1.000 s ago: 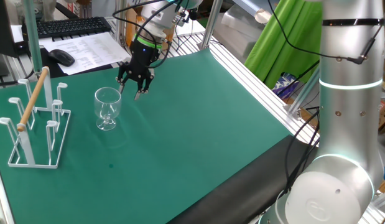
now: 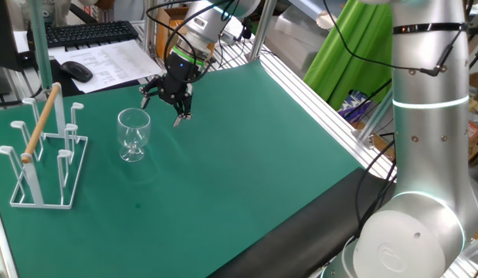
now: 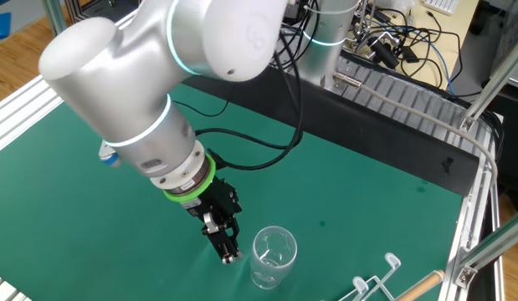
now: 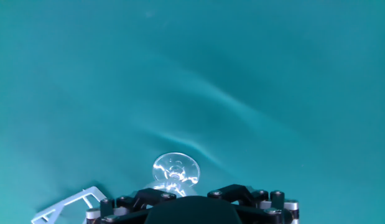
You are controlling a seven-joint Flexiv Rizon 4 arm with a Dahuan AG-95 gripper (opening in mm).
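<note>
A clear stemmed glass (image 2: 133, 133) stands upright on the green mat, its round foot down. My gripper (image 2: 163, 113) is open just behind and to the right of it in exterior view 1, with a visible gap between the fingers and nothing held. Exterior view 2 has the glass (image 3: 274, 257) a little to the right of the gripper (image 3: 229, 251), apart from it. Low in the wrist view, the glass's foot (image 4: 176, 168) shows between and beyond the spread fingers; much of its bowl is hidden behind the gripper's body.
A white rack (image 2: 45, 205) with upright prongs and a wooden bar handle (image 2: 42, 122) stands left of the glass. Papers (image 2: 113, 71), a mouse (image 2: 76, 71) and a keyboard (image 2: 92, 32) lie past the mat's far edge. The mat's middle (image 2: 223, 170) is bare.
My gripper has swung and tilted slightly, its fingertips shifting a little left and right in exterior view 1. The glass and rack have stayed put.
</note>
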